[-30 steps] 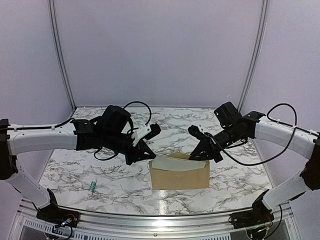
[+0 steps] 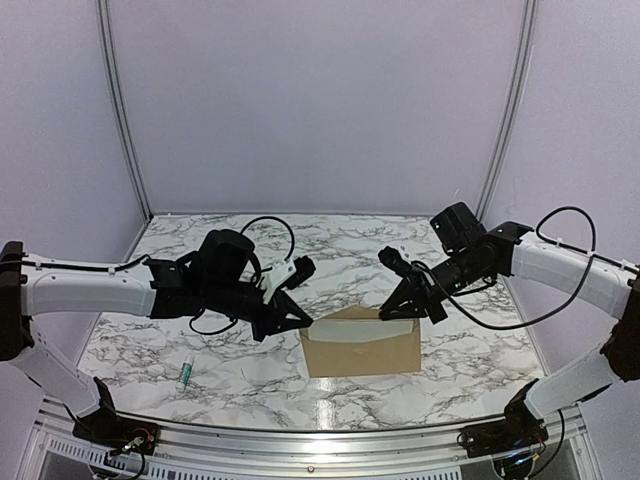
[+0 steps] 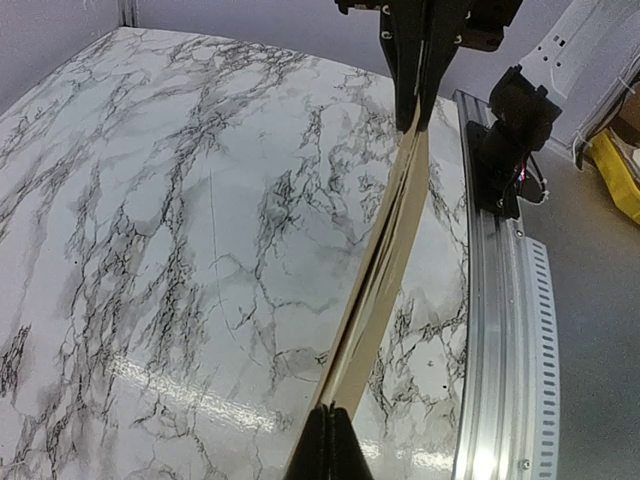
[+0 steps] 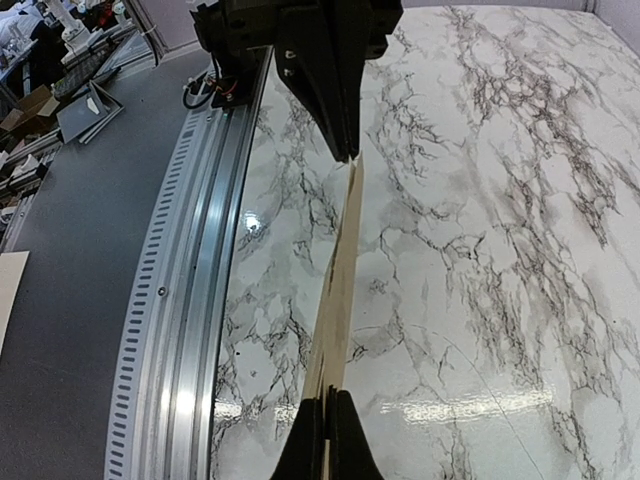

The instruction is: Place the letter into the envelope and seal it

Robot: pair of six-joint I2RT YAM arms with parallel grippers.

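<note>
A kraft envelope (image 2: 360, 360) stands on edge between my grippers, the white letter (image 2: 360, 329) lying along its top, mostly down inside the front edge. My left gripper (image 2: 305, 322) is shut at the upper left corner; in the left wrist view its fingertips (image 3: 318, 440) close on the thin paper edge. My right gripper (image 2: 386, 313) is shut on the top edge toward the right; in the right wrist view the long narrow strip of paper (image 4: 338, 280) runs from its fingers up to the left gripper's tips.
A small glue stick (image 2: 185, 372) lies at the front left of the marble table (image 2: 240, 380). The back of the table is clear, and a metal rail runs along the front edge.
My left gripper has moved slightly down, and the letter's left end sits lower and more level in the envelope. The right gripper has hardly moved.
</note>
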